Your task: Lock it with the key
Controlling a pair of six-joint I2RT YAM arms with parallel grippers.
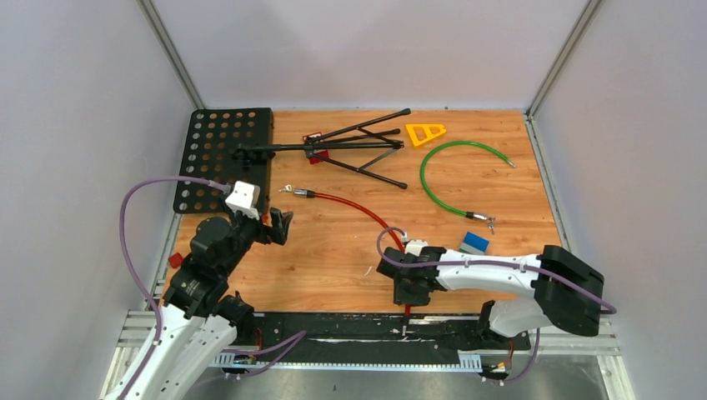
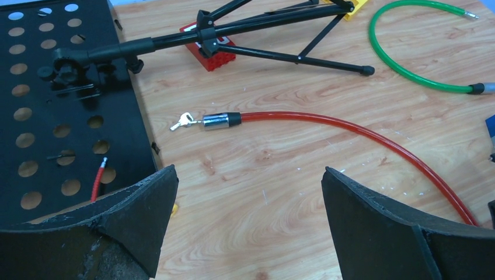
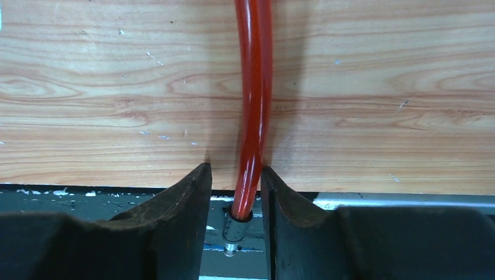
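A red cable lock [image 2: 373, 137] curves across the wooden table. At its far end is the silver lock cylinder [image 2: 216, 121], and a key [image 2: 184, 120] sticks out of it on the left. The cable's other end, with a black collar and metal pin [image 3: 232, 248], hangs past the table's near edge. My right gripper has its fingers on both sides of the red cable near that end; the gripper is part open, and I cannot tell whether both fingers touch it. Over the left of the table my left gripper stands open and empty, nearer than the lock cylinder.
A black tripod [image 1: 358, 146] lies at the back, reaching onto a perforated black plate [image 1: 196, 158]. A green cable lock [image 1: 427, 179] rests at the right, a yellow triangle [image 1: 414, 138] at the back, a blue block [image 1: 475, 242] beside the right arm. The table's middle is crossed by the red cable.
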